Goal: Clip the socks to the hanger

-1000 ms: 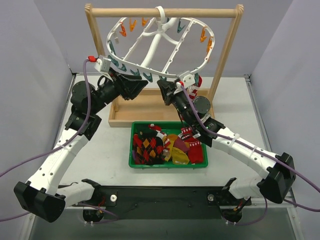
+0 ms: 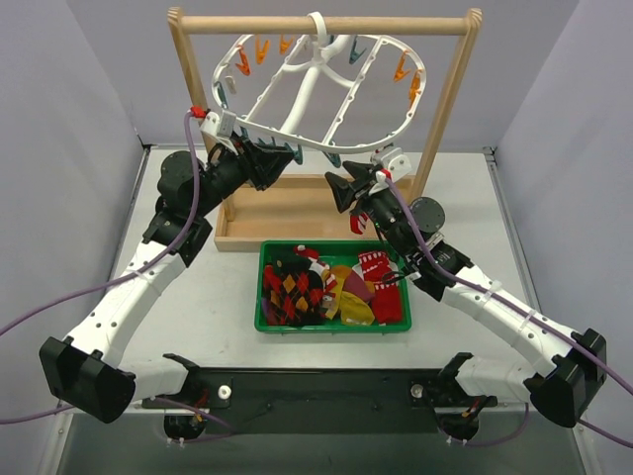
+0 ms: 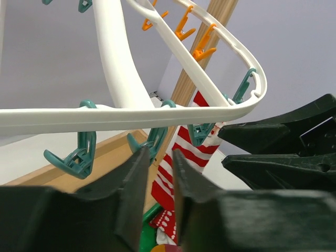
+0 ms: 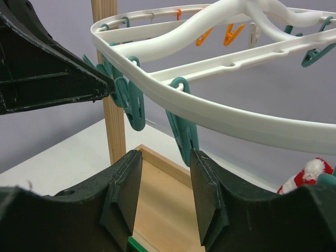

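A white hanger (image 2: 346, 139) with teal and orange clips hangs from the wooden frame. My left gripper (image 2: 264, 166) is at its front left, below teal clips (image 3: 83, 157); its fingertips stand a little apart with nothing visible between them. My right gripper (image 2: 339, 188) is at the front, its open fingers just below a teal clip (image 4: 181, 126). A red-and-white striped sock (image 3: 186, 152) hangs behind the right gripper near the hanger's right side. More socks (image 2: 302, 292) lie in the green tray.
The wooden box (image 2: 267, 218) sits behind the tray. The frame's posts (image 2: 445, 99) flank the hanger. Bare white table shows either side of the tray.
My right gripper and arm have moved rightward and a little down, away from the hanger's rim. My left gripper moved slightly right from a second ago.
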